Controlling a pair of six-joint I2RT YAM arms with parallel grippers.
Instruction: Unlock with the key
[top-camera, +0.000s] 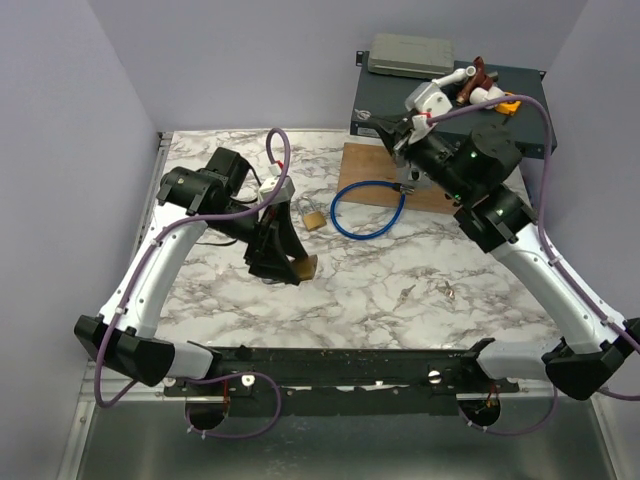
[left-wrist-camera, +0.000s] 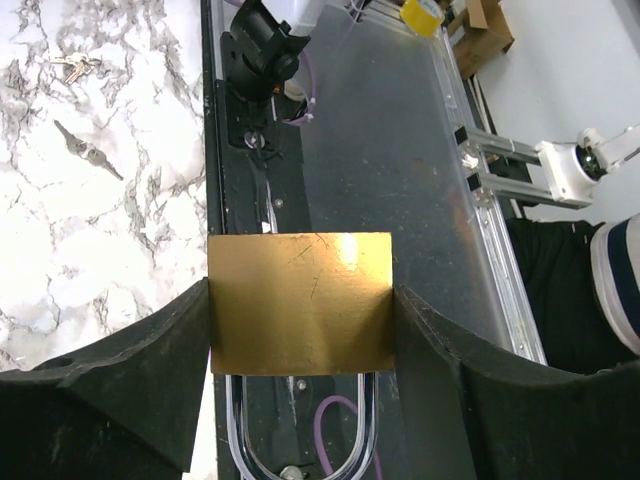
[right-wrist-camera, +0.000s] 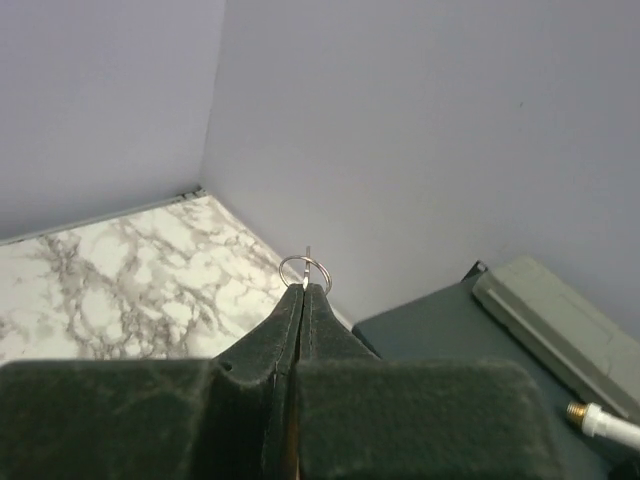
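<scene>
My left gripper (top-camera: 292, 262) is shut on a brass padlock (left-wrist-camera: 301, 303), whose steel shackle (left-wrist-camera: 367, 430) points back between the fingers in the left wrist view. At the tips of my right gripper, a thin wire key ring (right-wrist-camera: 282, 270) sticks out, with a small metal piece through it. Any key blade is hidden by the shut fingers. From above, this gripper reaches toward the dark shelf at the back, well apart from the held padlock. A second brass padlock (top-camera: 314, 219) lies on the marble table with its shackle toward the back.
Key bunches (top-camera: 405, 293) lie on the table's front right. A blue cable (top-camera: 335, 222) curls by a wooden board (top-camera: 360, 163). The dark shelf (top-camera: 520, 150) overhangs the back right, close to my right arm. A thin black cable hangs from my left arm above the table's left part.
</scene>
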